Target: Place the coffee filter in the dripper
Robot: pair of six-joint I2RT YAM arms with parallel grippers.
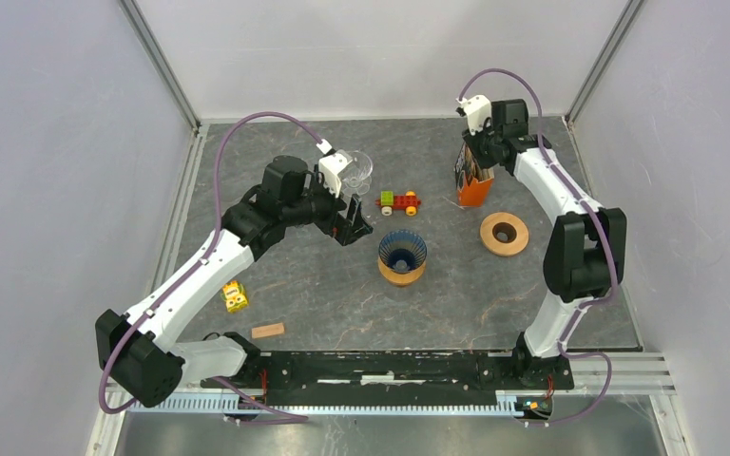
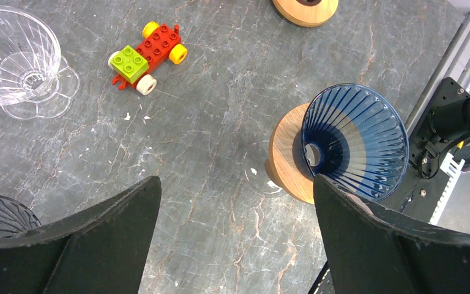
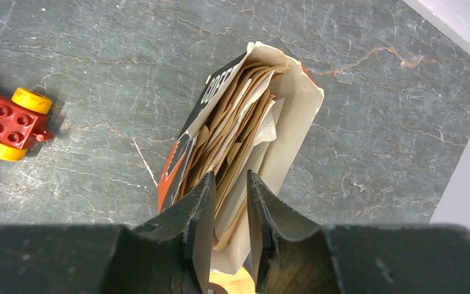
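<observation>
An open box of paper coffee filters [image 1: 472, 188] [image 3: 287, 135] stands at the back right, packed with brown filters [image 3: 235, 122]. My right gripper [image 1: 475, 152] is over it, fingertips part open above the box's near half, nothing visibly held between them. The blue ribbed dripper [image 1: 401, 247] [image 2: 355, 131] sits on a wooden ring in the middle. My left gripper [image 1: 352, 223] hangs open left of the dripper, empty.
A toy car [image 1: 398, 202], clear glass dripper [image 1: 356, 171], wooden ring [image 1: 504, 235], yellow toy [image 1: 236, 294] and small wooden block [image 1: 267, 330] lie around. The front centre is clear.
</observation>
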